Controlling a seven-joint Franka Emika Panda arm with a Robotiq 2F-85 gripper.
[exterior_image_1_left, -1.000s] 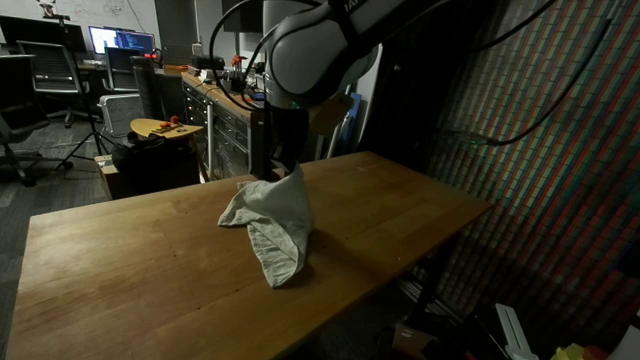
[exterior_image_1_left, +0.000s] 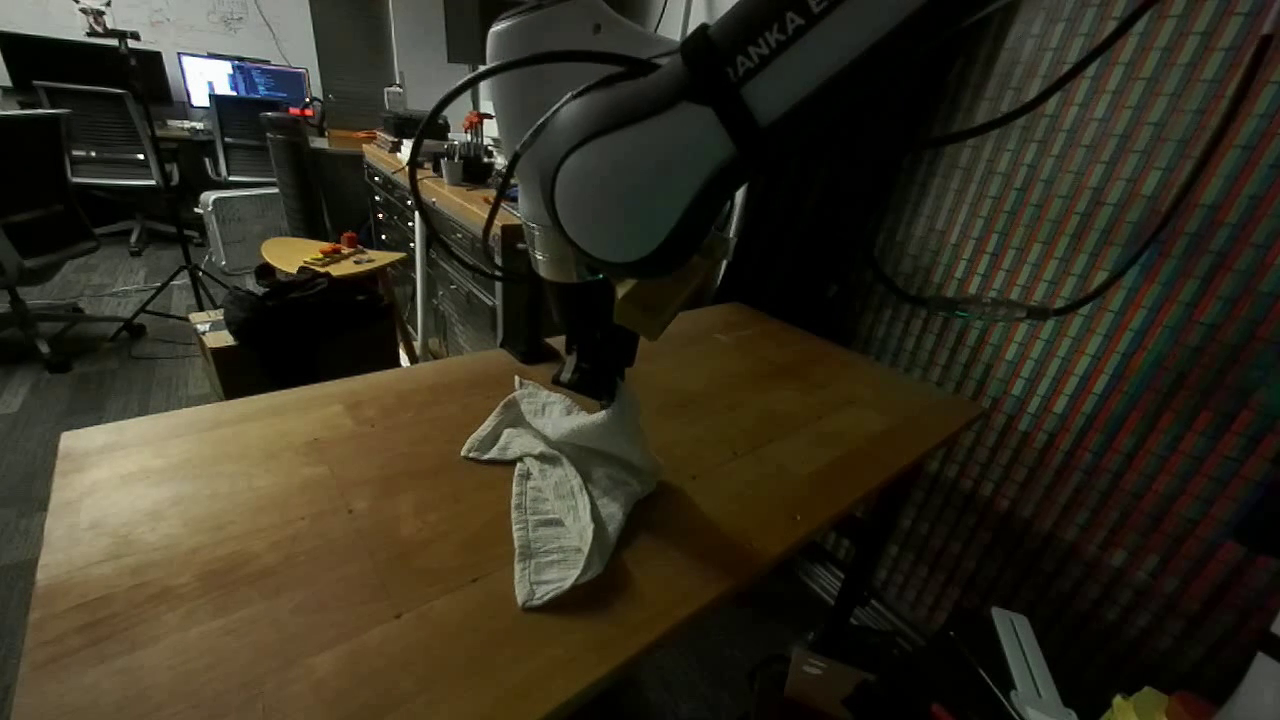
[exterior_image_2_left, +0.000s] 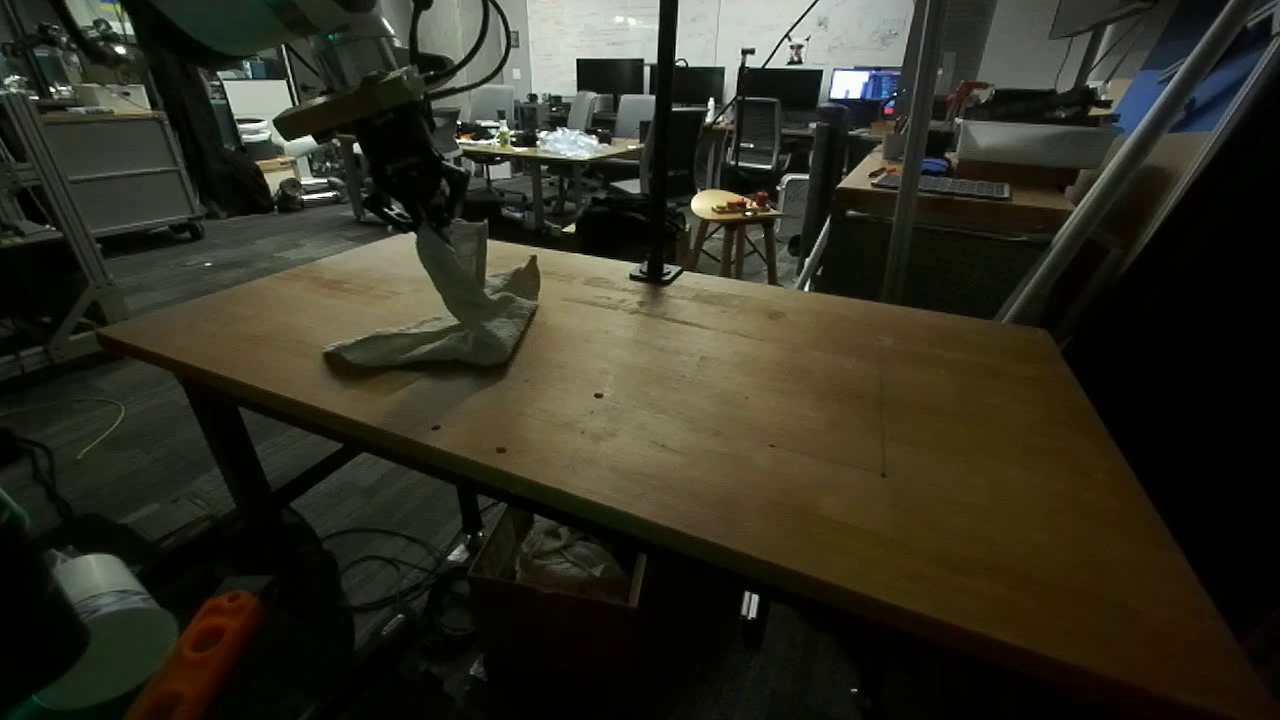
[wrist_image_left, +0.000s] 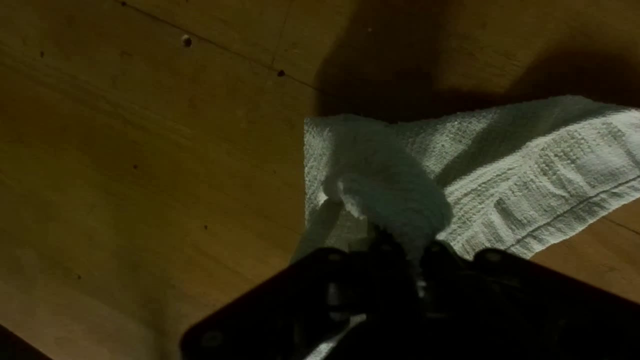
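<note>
A pale, crumpled cloth (exterior_image_1_left: 573, 474) is partly lifted off the wooden table, its lower folds lying on the top. My gripper (exterior_image_1_left: 596, 394) is shut on an upper part of it. From the other side, the cloth (exterior_image_2_left: 462, 324) rises in a narrow neck to the gripper (exterior_image_2_left: 434, 228), while its base spreads over the table. In the wrist view a fold of the cloth (wrist_image_left: 396, 192) runs up between the dark fingers, and a flat hemmed end stretches to the right. The exact pinch is dim there.
The wooden table (exterior_image_2_left: 780, 396) is otherwise bare, with wide free room on one side of the cloth. A black post (exterior_image_2_left: 656, 270) stands at its edge. A small stool (exterior_image_2_left: 732, 206) and benches are beyond the table.
My gripper has come down and slightly to the right in exterior view 1, with the cloth still in it. The cloth's raised part is lower, and its near corner has moved closer to the camera.
</note>
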